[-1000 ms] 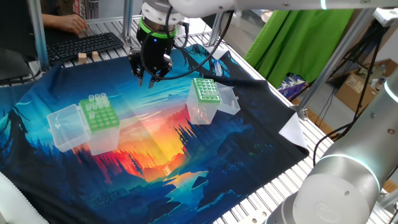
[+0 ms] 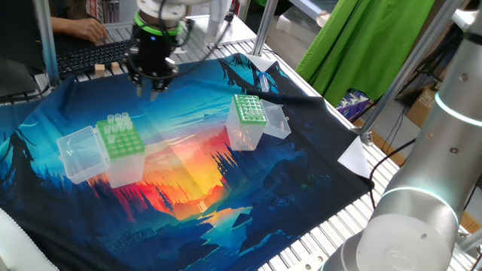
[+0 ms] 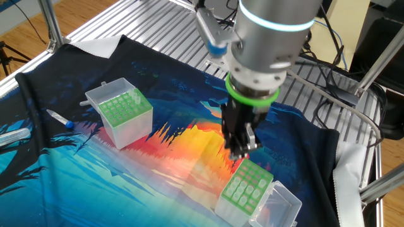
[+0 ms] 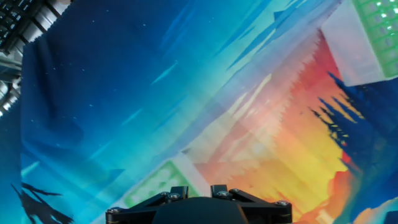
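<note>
My gripper (image 2: 146,94) hangs above the cloth, its two fingertips apart and nothing between them; in the wrist view the gripper shows the same gap. One clear box with a green rack (image 2: 132,141) stands at the left of exterior view 1, several clear tubes (image 2: 118,120) sticking up from it. Its lid (image 2: 81,156) is flipped open. A second box (image 2: 243,137) with a green rack (image 2: 250,110) stands to the right, lid also open. In the wrist view, one rack (image 4: 155,185) is partly hidden behind the gripper and the other rack (image 4: 380,28) is cut off.
A blue-capped pen (image 3: 61,118) lies on the cloth near one box. The printed cloth (image 2: 188,188) is bare between the boxes. Beyond it are a keyboard (image 2: 94,56), small wooden blocks (image 2: 99,69) and a person's hand (image 2: 86,30). Metal posts (image 2: 265,26) rise at the table edges.
The arm has carried my gripper leftwards in exterior view 1, to behind the left box. Both boxes stay where they were, and the gripper still holds nothing.
</note>
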